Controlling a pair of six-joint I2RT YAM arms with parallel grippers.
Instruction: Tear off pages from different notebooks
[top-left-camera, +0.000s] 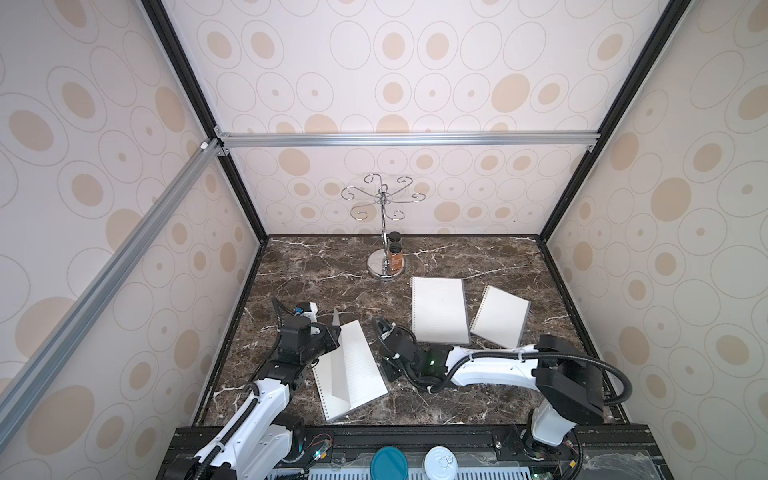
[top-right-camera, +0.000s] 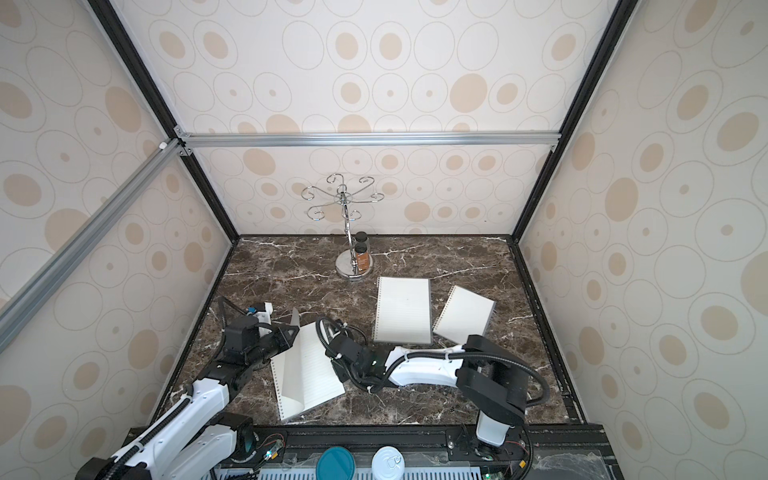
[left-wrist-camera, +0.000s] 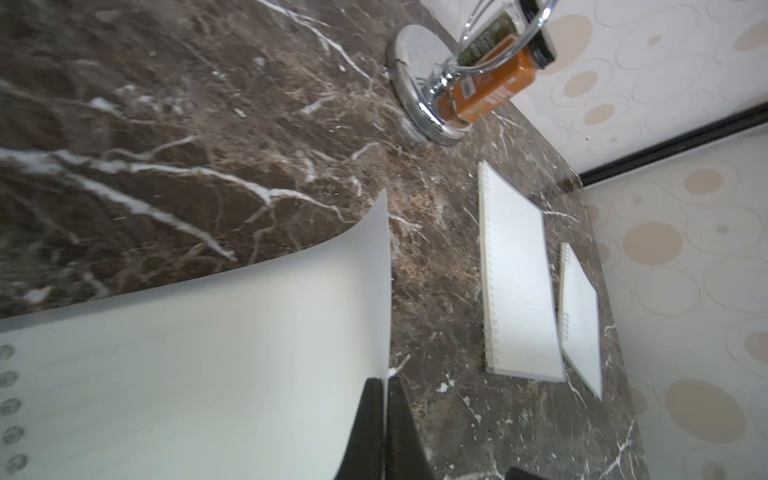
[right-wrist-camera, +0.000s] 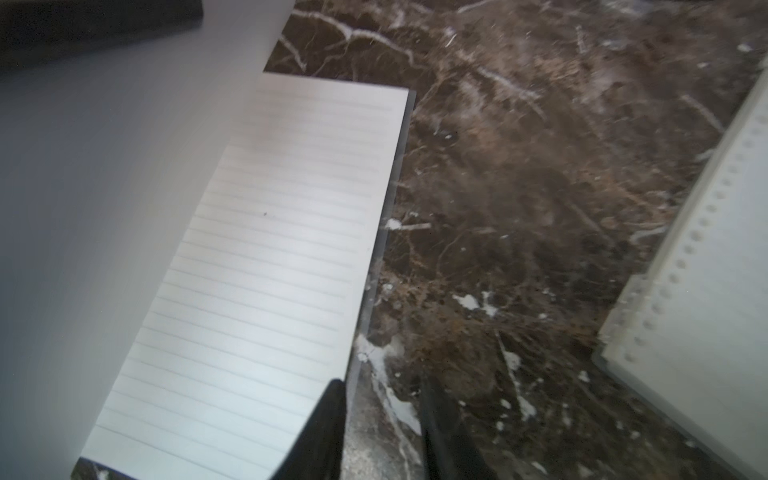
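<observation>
My left gripper is shut on the raised top page (left-wrist-camera: 240, 344) of the front-left spiral notebook, lifting it so that a lined page (right-wrist-camera: 272, 248) shows beneath. My right gripper is part open at that notebook's right edge, with nothing visible between its fingers. Two further spiral notebooks lie to the back right, one upright to the view (top-left-camera: 438, 304) and a smaller tilted one (top-left-camera: 501, 312).
A chrome stand (top-left-camera: 384, 264) with two small jars (top-right-camera: 362, 260) stands at the back centre. The marble table (top-left-camera: 304, 264) is clear at the back left. Walls close in both sides and the back.
</observation>
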